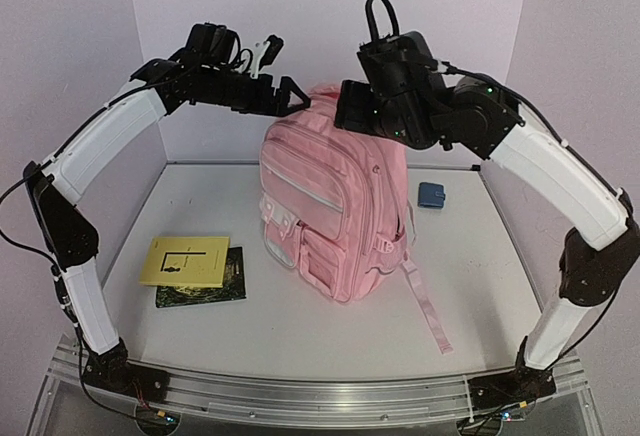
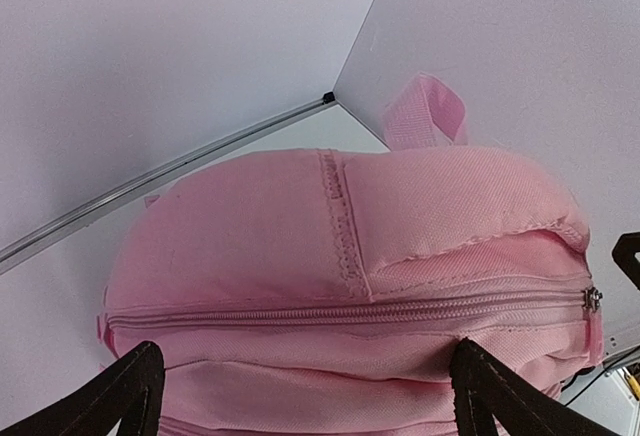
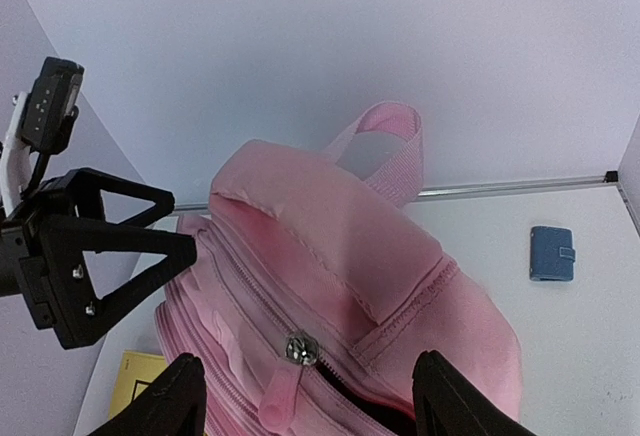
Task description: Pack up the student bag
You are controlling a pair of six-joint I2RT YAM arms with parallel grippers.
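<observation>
The pink backpack stands upright at the middle of the table. At its upper left, my left gripper is open; in the left wrist view its fingers are wide apart with the pink top and a zipper line beyond them. My right gripper is open above the bag's top right. Between its fingers in the right wrist view show a metal zipper slider with a pink pull tab and a short dark gap in the zipper. A yellow book overlaps a dark book at left.
A small dark blue wallet lies behind the bag to the right. One pink strap trails onto the table toward the front right. Both grippers are close together over the bag. The table front is clear.
</observation>
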